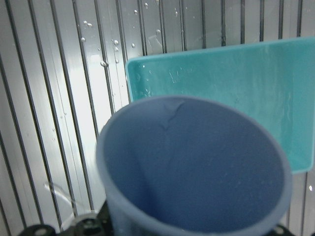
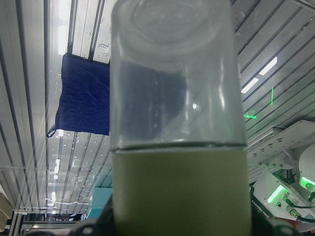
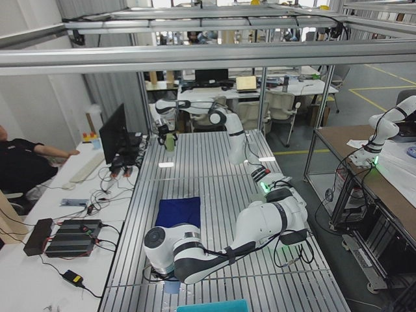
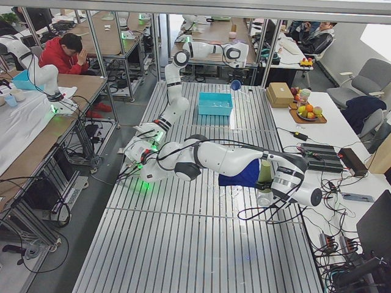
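My left gripper is shut on a blue cup (image 1: 192,162), seen from above in the left wrist view and small in the camera right view (image 4: 235,84). A teal tray (image 1: 221,73) lies beneath it on the slatted metal table (image 1: 44,98). At the other end, my right gripper is shut on a clear container with an olive-green lower part (image 2: 179,187), held above the table and also visible in the camera left view (image 3: 170,142). A dark blue cloth (image 3: 179,211) lies flat on the table between the two.
Side desks carry a monitor (image 3: 114,133), black power boxes (image 3: 71,239), a cardboard box (image 4: 279,94) and fruit on a board (image 4: 308,113). Aluminium frame bars cross above. Much of the table around the cloth is bare, with water drops on it.
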